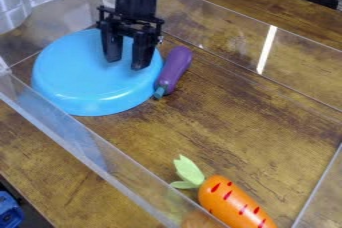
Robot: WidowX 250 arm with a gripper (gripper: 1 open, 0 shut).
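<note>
My black gripper (128, 43) hangs down over a large light blue round object (83, 84) at the upper left, its fingers at that object's upper part; whether they touch it, and how far apart they stand, is unclear. A purple toy eggplant (174, 70) lies just right of the blue object. A toy carrot (230, 200) with pale green leaves lies at the lower right.
Clear walls (76, 144) border the wooden surface (241, 112), whose middle and right are free. A dark blue item (7, 210) sits outside the wall at the lower left corner.
</note>
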